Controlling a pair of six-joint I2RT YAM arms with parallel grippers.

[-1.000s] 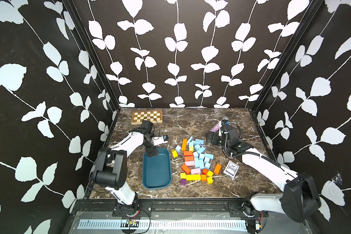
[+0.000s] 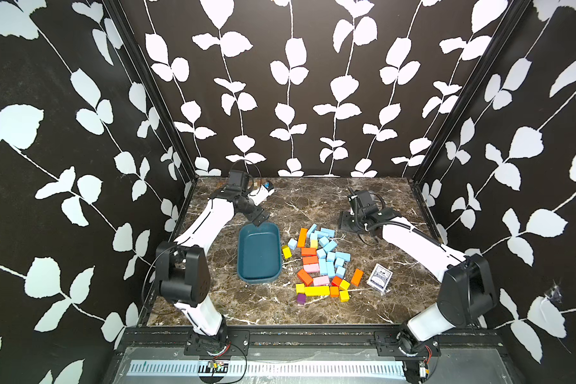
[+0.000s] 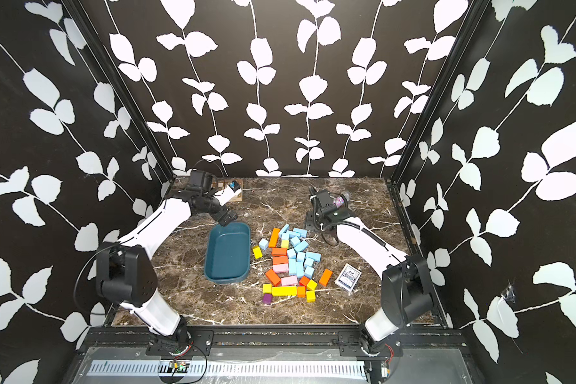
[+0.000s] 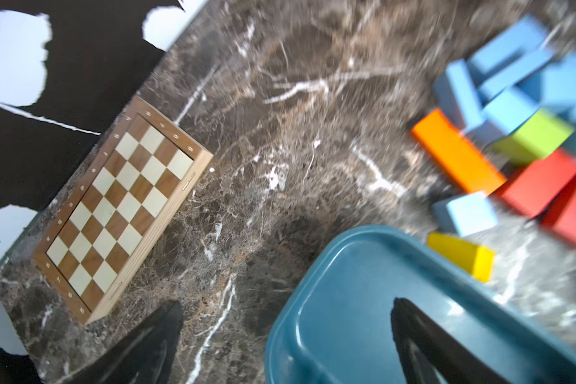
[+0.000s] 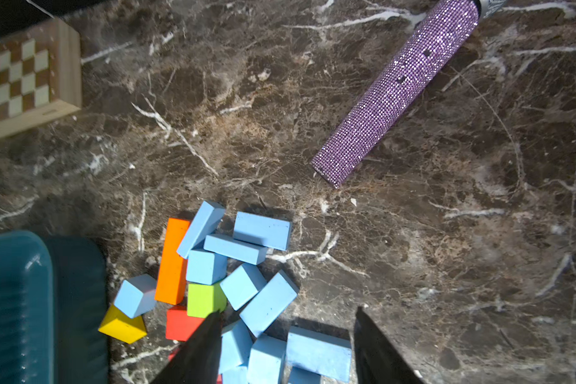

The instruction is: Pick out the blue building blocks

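Note:
Light blue blocks point(image 5: 262, 230) lie mixed with orange, red, pink, yellow and green ones on the marble table, right of an empty dark blue bin point(image 2: 260, 281). One small blue block point(image 4: 465, 213) sits apart, close to the bin's right side beside a yellow block. Over the bin's far end is my left gripper, open and empty, with its fingers wide apart. My right gripper hovers right of the blue blocks; its fingers are apart, with a gap between them. Several blue blocks show beneath that gap, partly cut off by the frame's lower edge.
A wooden chessboard box point(image 4: 121, 211) stands at the back left. A sparkly purple microphone point(image 5: 396, 89) lies at the back right. A boxed card deck point(image 2: 379, 278) is to the right of the blocks. Marble between chessboard and microphone is clear.
The bin has shifted away from the front edge, and my left gripper has moved back with it, staying over its far end. My right arm has swung slightly left and back, now covering the microphone.

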